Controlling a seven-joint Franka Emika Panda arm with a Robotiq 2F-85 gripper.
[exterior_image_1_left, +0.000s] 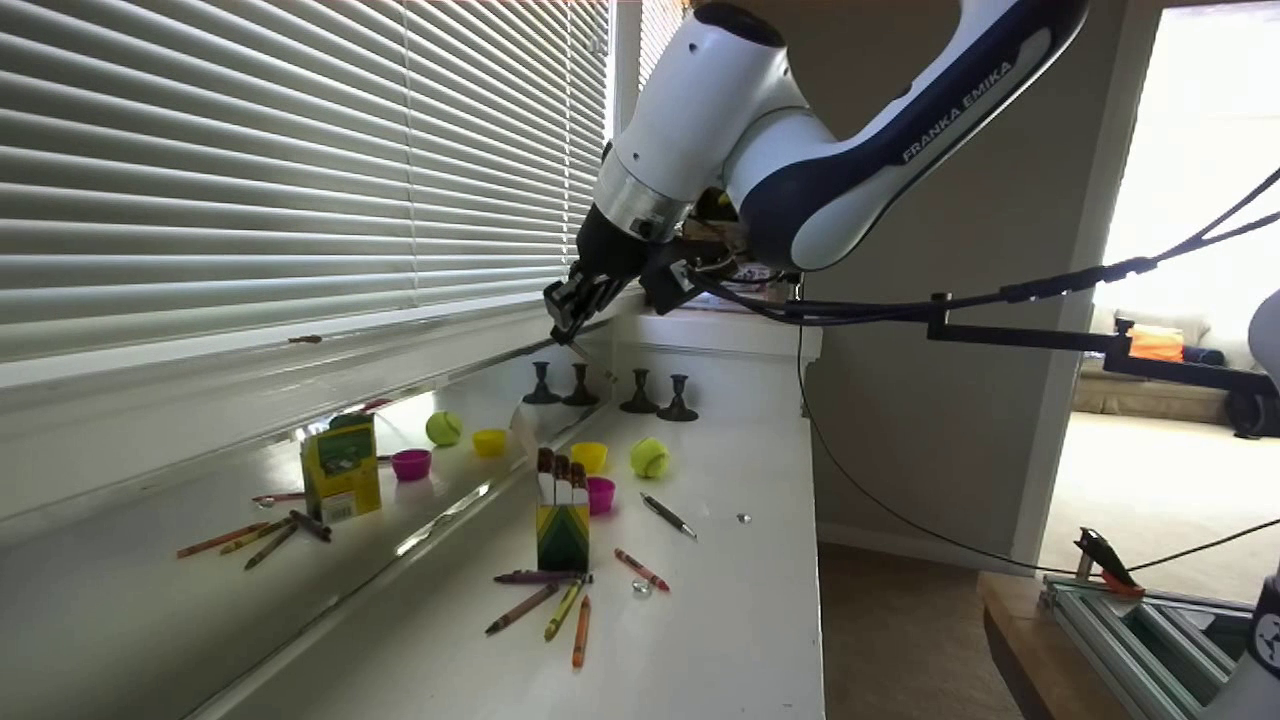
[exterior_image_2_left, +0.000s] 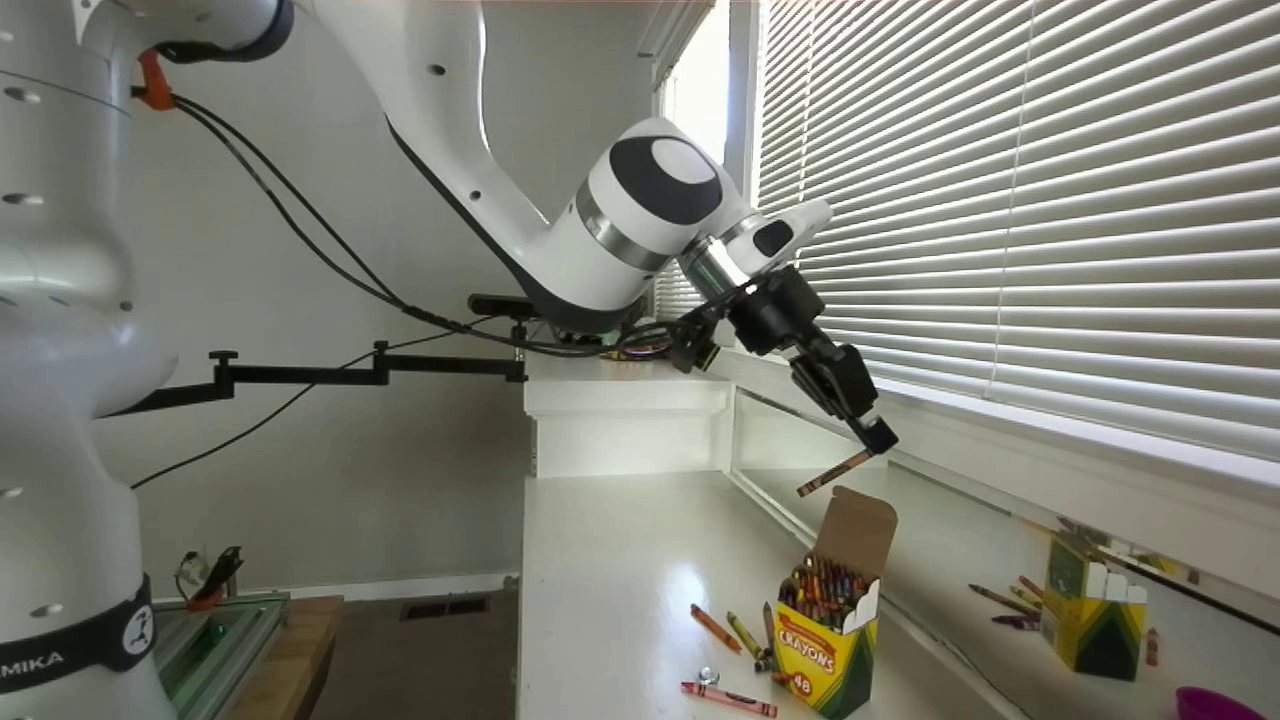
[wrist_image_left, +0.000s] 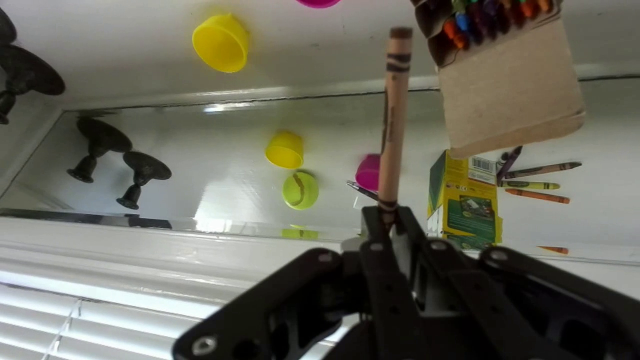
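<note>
My gripper is shut on one end of a tan-brown crayon (wrist_image_left: 394, 126). In exterior view 2 the held crayon (exterior_image_2_left: 834, 473) slants down and left from the fingertips, in the air above the open lid of the crayon box. That yellow and green box (exterior_image_2_left: 825, 642) stands upright, packed with crayons, its brown flap raised. In exterior view 1 the gripper (exterior_image_1_left: 561, 326) hangs beyond the box (exterior_image_1_left: 563, 535), up by the window ledge. The wrist view shows the box's open top (wrist_image_left: 474, 27) at the upper right, apart from the held crayon.
Several loose crayons (exterior_image_1_left: 581, 632) lie around the box. Yellow (exterior_image_1_left: 589, 456) and magenta (exterior_image_1_left: 601, 494) cups, a tennis ball (exterior_image_1_left: 649, 457), a pen (exterior_image_1_left: 668, 516) and dark candlesticks (exterior_image_1_left: 677, 401) stand or lie farther along. A mirror (exterior_image_1_left: 408, 540) along the wall reflects them.
</note>
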